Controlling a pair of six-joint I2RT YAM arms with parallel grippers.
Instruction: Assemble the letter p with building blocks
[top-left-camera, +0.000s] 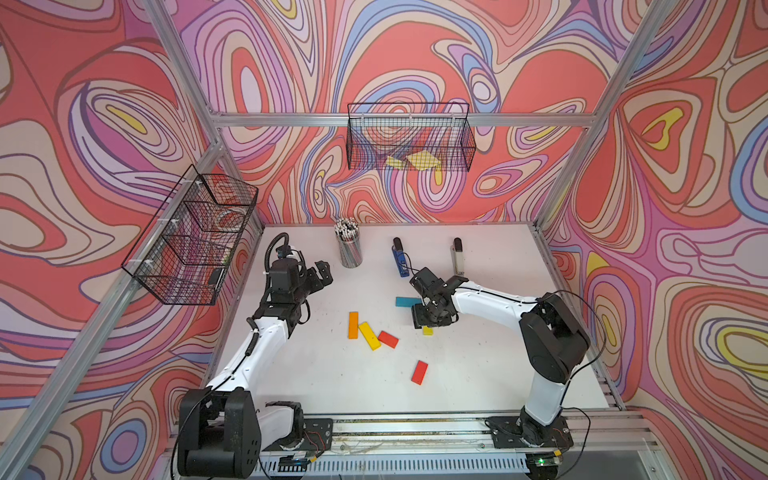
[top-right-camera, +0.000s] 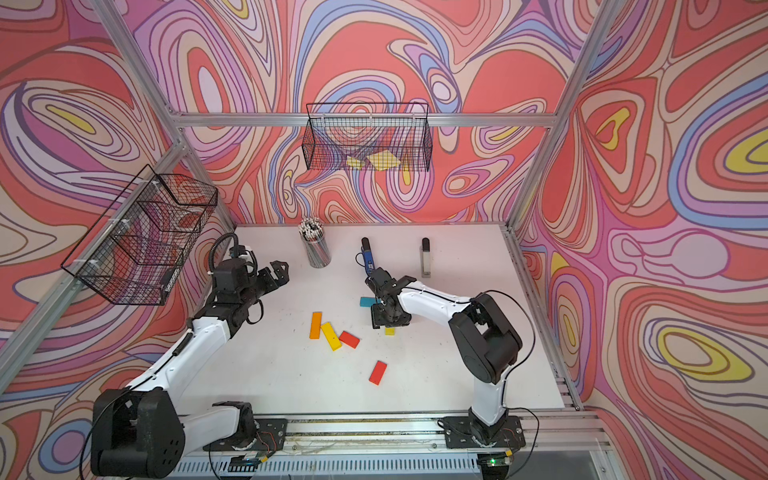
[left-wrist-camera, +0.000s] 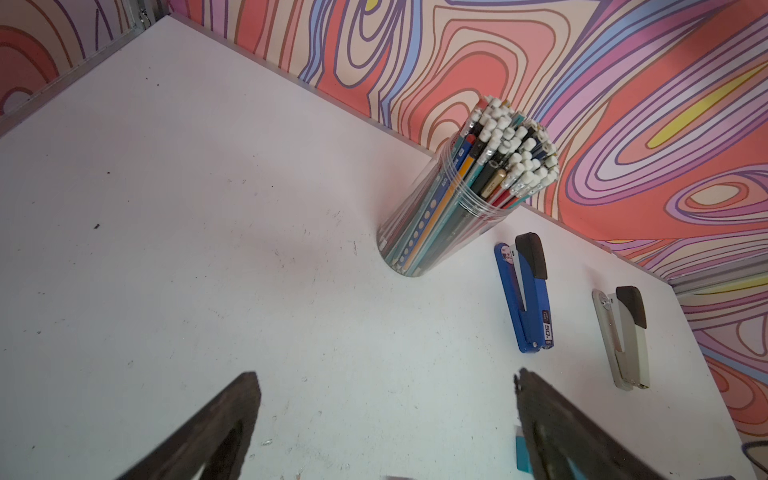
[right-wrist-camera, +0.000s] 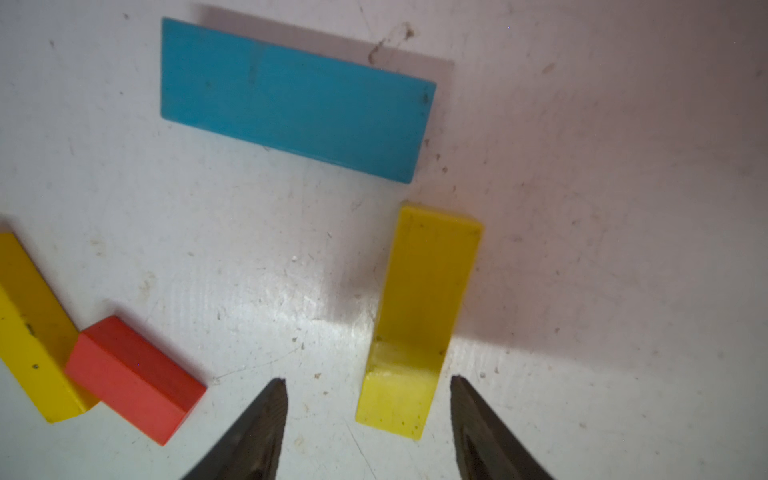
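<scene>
A yellow block (right-wrist-camera: 424, 296) lies lengthwise below my right gripper, which stands part open above its near end, the fingers apart from it on both sides. Just beyond that block, a blue block (right-wrist-camera: 296, 100) lies crosswise, with a small gap between the two. To the left, a red block (right-wrist-camera: 136, 376) touches another yellow block (right-wrist-camera: 36, 336). An orange block (top-left-camera: 353, 325) lies farther left, and a second red block (top-left-camera: 419, 372) sits near the front. My left gripper is open and empty, raised over the table's left side.
A clear cup of pencils (left-wrist-camera: 448, 208) stands at the back left. A blue stapler (left-wrist-camera: 524, 292) and a grey stapler (left-wrist-camera: 622, 336) stand at the back. Wire baskets hang at the left (top-left-camera: 192, 240) and on the back frame (top-left-camera: 410, 144). The front right of the table is clear.
</scene>
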